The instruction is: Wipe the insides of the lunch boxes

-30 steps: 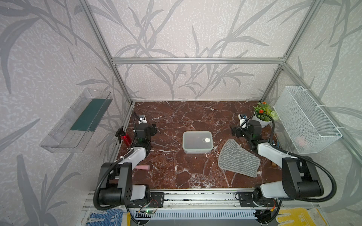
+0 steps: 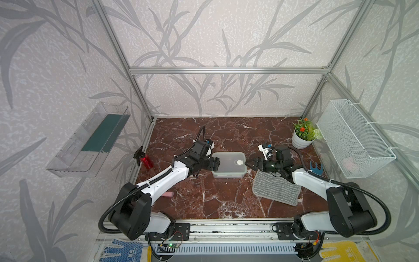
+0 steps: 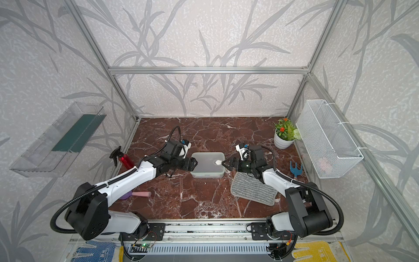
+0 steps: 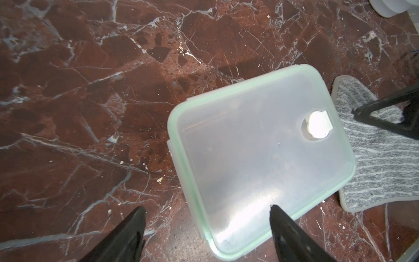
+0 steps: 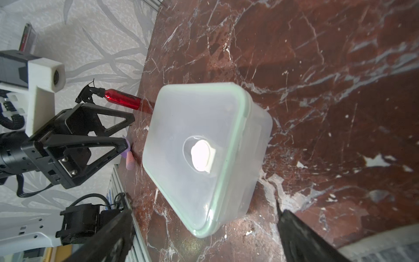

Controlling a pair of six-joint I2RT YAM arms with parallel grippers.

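Note:
A translucent lunch box (image 2: 229,163) with a pale green rim, its lid on, sits mid-table. A white valve (image 4: 318,124) shows on the lid near the box's right end. My left gripper (image 2: 216,163) is at the box's left end, part open with nothing between its fingers in the left wrist view. At the right end, close to the valve side, my right gripper (image 2: 249,164) stands open and empty. Whether either gripper touches the box cannot be told. A grey striped cloth (image 2: 277,188) lies flat, just right of the box, partly beneath the right arm.
A red spray bottle (image 2: 147,161) stands at the left edge, and a pink handle (image 2: 167,193) lies in front of it. A potted plant (image 2: 301,138) is at the back right, with a blue fork-like tool (image 2: 316,168) nearby. The table behind the box is clear.
Both arms have moved inward toward the box: the left gripper rightward from the left side, the right gripper leftward and slightly forward. Box and cloth have not moved.

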